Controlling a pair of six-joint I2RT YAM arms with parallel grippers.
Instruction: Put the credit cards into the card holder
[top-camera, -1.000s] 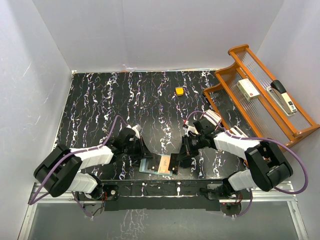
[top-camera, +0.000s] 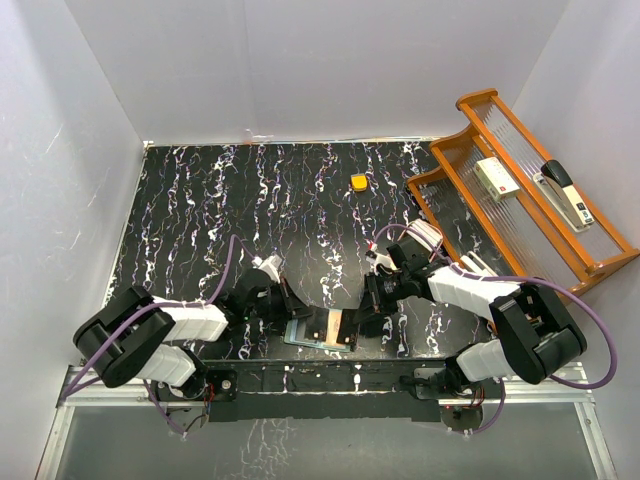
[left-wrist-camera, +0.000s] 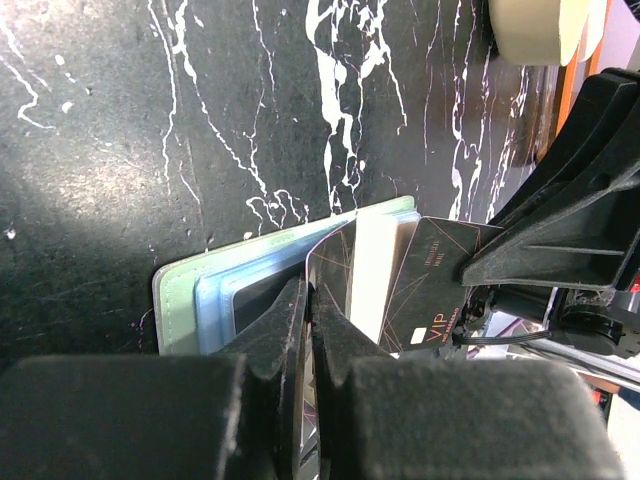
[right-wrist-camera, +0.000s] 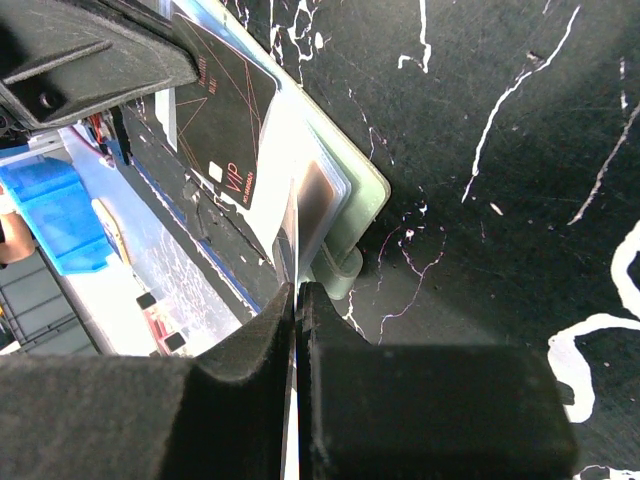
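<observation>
The open card holder (top-camera: 300, 335) lies at the table's front middle, seen as pale green and blue sleeves (left-wrist-camera: 182, 300) in the left wrist view. My left gripper is shut on a thin dark card (left-wrist-camera: 333, 255) at the holder. My right gripper is shut on a thin card edge at the holder's other end, beside a black VIP card (right-wrist-camera: 225, 130). The two grippers face each other low over the holder.
A wooden rack (top-camera: 480, 130) with boxes stands at the right. A small yellow block (top-camera: 359, 182) lies at the back. The back and left of the table are otherwise clear.
My left gripper and the holder have shifted slightly right and down in the top view. The right arm has hardly moved.
</observation>
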